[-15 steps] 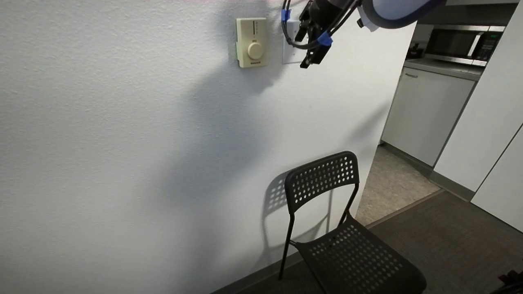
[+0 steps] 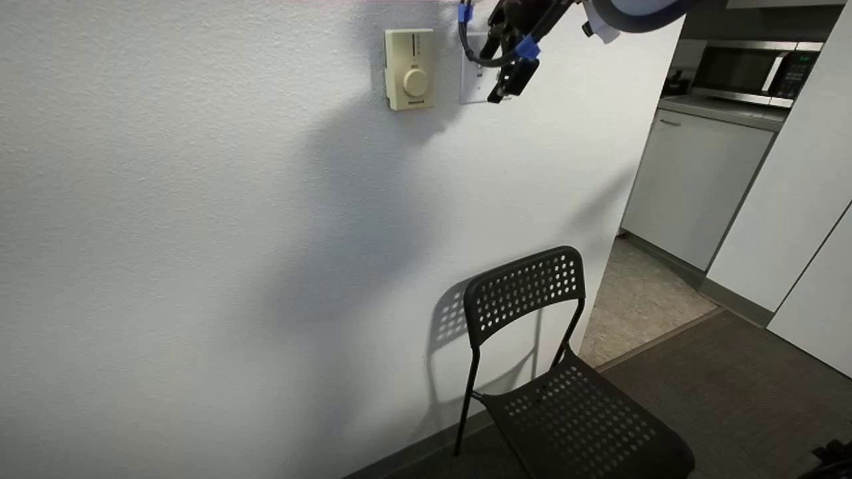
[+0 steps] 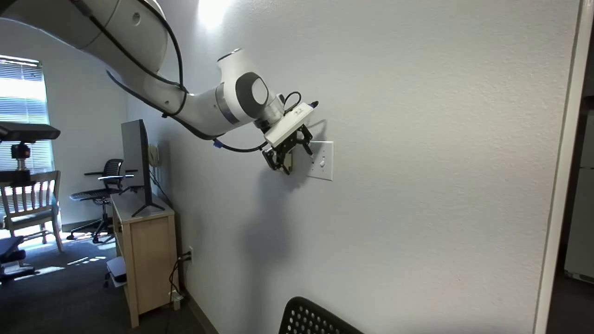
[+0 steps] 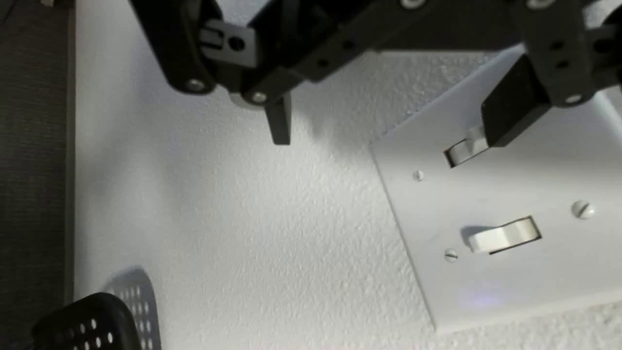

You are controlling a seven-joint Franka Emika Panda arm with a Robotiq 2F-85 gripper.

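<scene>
A white two-toggle switch plate (image 4: pixel 466 204) is fixed to the wall. One toggle (image 4: pixel 504 235) is in clear view, and the other toggle (image 4: pixel 476 140) is partly covered by a fingertip of my gripper. The fingers stand wide apart with nothing held between them. In the wrist view the right finger (image 4: pixel 516 105) overlaps that second toggle; whether it touches is unclear. The left finger (image 4: pixel 280 122) is in front of bare wall. From the second exterior view, my gripper (image 3: pixel 298 160) is just left of the plate (image 3: pixel 321 160), close to the wall.
A beige thermostat (image 2: pixel 411 70) is mounted left of the plate. Below, a black perforated chair (image 2: pixel 523 295) stands against the wall. Wide bare wall (image 3: pixel 445 167) lies right of the plate. A wooden cabinet (image 3: pixel 153 267) bearing a screen stands farther left.
My gripper and its cable have shifted slightly upward in the first exterior view, uncovering more of the plate's lower part. The chair and thermostat have stayed put.
</scene>
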